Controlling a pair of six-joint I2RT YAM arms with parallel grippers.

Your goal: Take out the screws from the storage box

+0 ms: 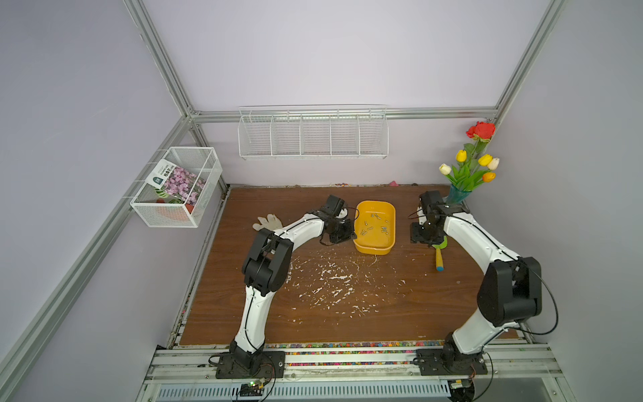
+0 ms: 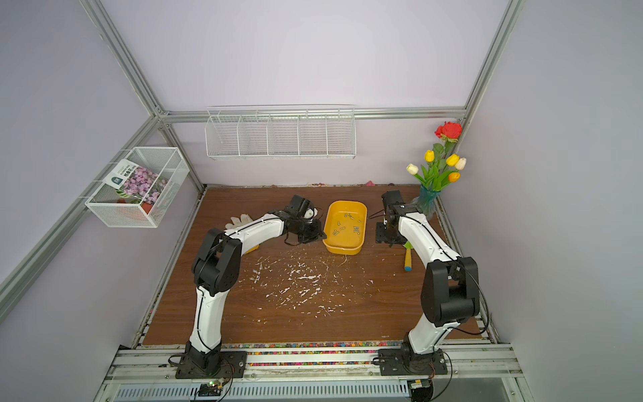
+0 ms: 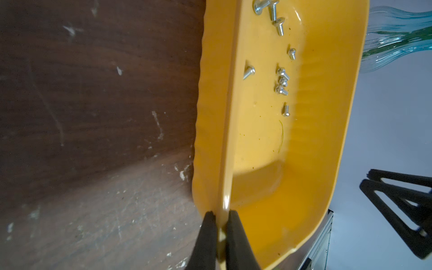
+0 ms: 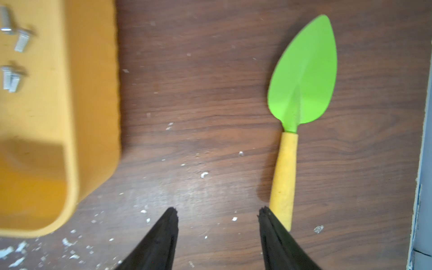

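Observation:
The yellow storage box (image 1: 375,250) stands on the table between both arms, with several silver screws (image 3: 282,74) scattered on its floor. In the left wrist view, my left gripper is shut on the box's near-left rim, one finger outside the wall and one inside. To the right of the box, my right gripper hangs open above the table, nothing between its fingers. Beneath it in the right wrist view lies a green trowel (image 4: 288,108) with a yellow handle, and the box's right wall fills the left edge.
A glass vase (image 2: 426,199) of flowers stands at the back right. A beige glove (image 1: 269,222) lies beyond the left arm. White flakes (image 1: 331,284) litter the table in front of the box, an otherwise free area.

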